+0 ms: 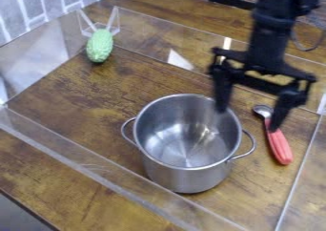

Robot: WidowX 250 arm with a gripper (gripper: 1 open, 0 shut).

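My black gripper (254, 90) is at the upper right, blurred, held open above the back right rim of a steel pot (178, 144), with nothing visible between its fingers. The pot stands upright on the wooden table, its inside empty. A scoop-like tool with a red handle (279, 144) lies to the right of the pot, its metal head partly near the gripper's outline. A pale green textured object (99, 44) sits at the back left.
Clear plastic walls border the wooden work area (90, 101). The left middle of the table is bare. A grey slatted surface is at the top left.
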